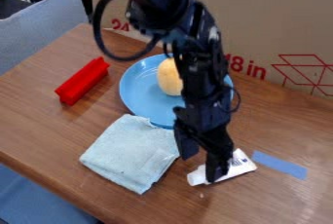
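The black arm reaches down on the right, its gripper (205,153) low and open over a white tube (232,172) lying on the wooden table; the gripper partly covers the tube, and whether it touches it I cannot tell. A folded pale blue cloth (128,155) lies just left of the tube. Behind the arm is a blue plate (134,96) with a round yellow item (169,77) on it, partly hidden by the arm.
A red elongated object (81,81) lies at the left. A strip of blue tape (283,165) is on the right of the table. A cardboard panel (274,28) closes off the back.
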